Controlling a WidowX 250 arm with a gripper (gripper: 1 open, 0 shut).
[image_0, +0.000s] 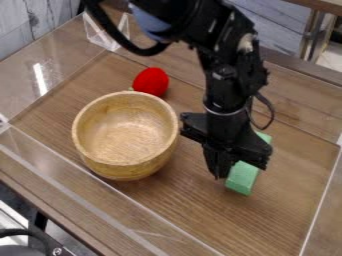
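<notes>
My gripper (226, 160) hangs low over the table, shut, with its tip at the upper left part of a green block (245, 177) and partly covering it. Nothing shows between the fingers; whether they touch the block I cannot tell. A yellow bowl (124, 134) sits empty to the left of the gripper, and a red object (150, 81) lies behind the bowl.
The wooden table (163, 220) is bare in front of the bowl and block and at the far left. The arm fills much of the upper middle of the view.
</notes>
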